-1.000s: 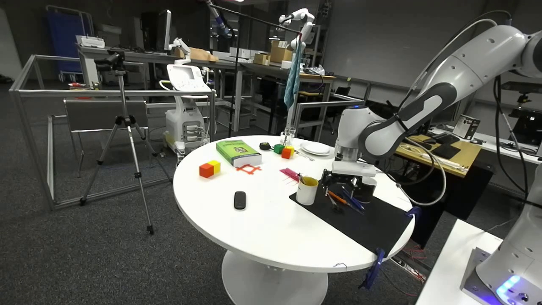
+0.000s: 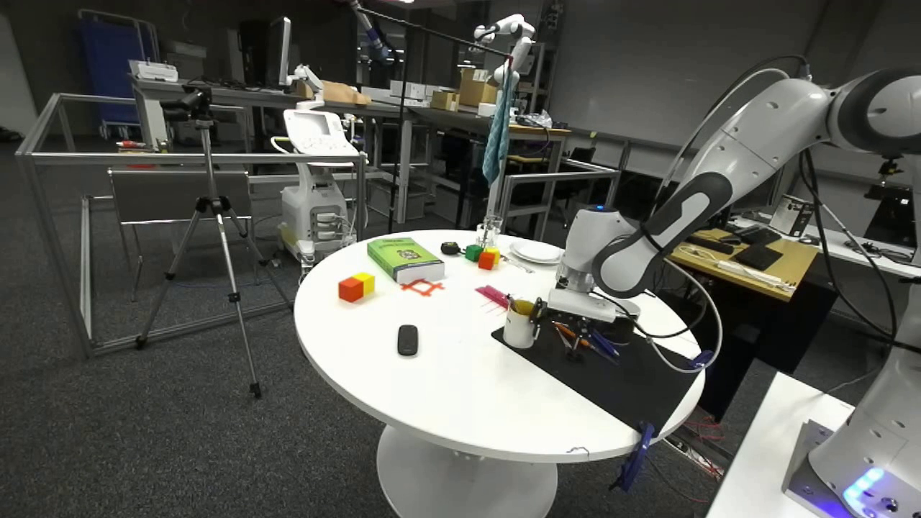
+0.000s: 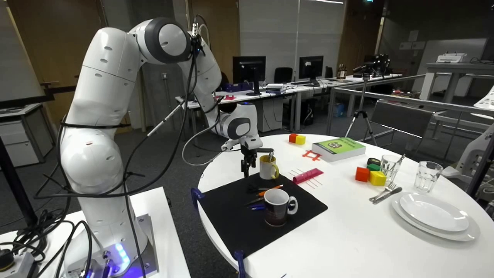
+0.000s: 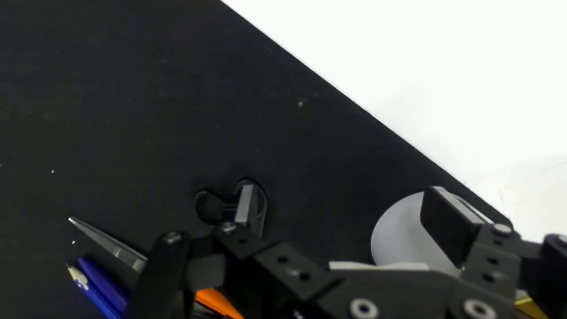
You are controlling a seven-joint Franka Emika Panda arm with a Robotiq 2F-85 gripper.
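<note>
A white mug with a yellow inside (image 3: 269,169) stands upright at the black mat's far edge, holding pens or utensils. My gripper (image 3: 248,163) is open, low over the mat and close beside this mug in exterior view 2. In the wrist view the fingers of my gripper are spread wide, with black mat visible between them. One finger overlaps a pale rounded surface, apparently the mug (image 4: 393,236); contact cannot be told. Black scissors handles (image 4: 210,206) lie by the other finger. In exterior view 1 the mug (image 2: 519,329) appears just left of my gripper.
On the mat (image 3: 231,217) lie orange and blue pens or tools, and a dark mug (image 3: 275,213) stands nearer the camera. A pink piece (image 3: 308,175) with thin sticks lies beyond it. Book (image 3: 340,147), colored blocks (image 3: 362,174), glasses and plates (image 3: 435,211) occupy the farther table.
In exterior view 1 the arm and gripper have shifted left, nearer the yellow-lined mug. The mugs and other table objects show no clear movement.
</note>
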